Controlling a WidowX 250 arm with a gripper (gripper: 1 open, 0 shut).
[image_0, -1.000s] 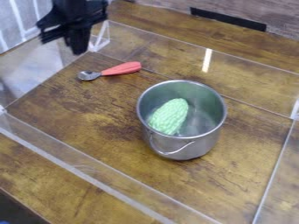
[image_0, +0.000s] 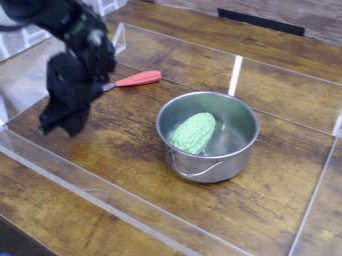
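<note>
My gripper (image_0: 64, 125), dark and blurred, is low over the wooden table at the left; whether its fingers are open or shut is unclear. Behind it lies a spoon with a red handle (image_0: 140, 78), its head mostly hidden by the gripper. A metal pot (image_0: 230, 166) stands at centre right, apart from the gripper, with a pale green textured object (image_0: 193, 134) inside, resembling a corn cob.
Clear strips or panels border the wooden work area (image_0: 120, 190) on the left and right. Free table surface lies in front of the gripper and behind the pot.
My gripper has come down and toward the front from the upper left, now covering the spoon's head. The pot and its content have not moved.
</note>
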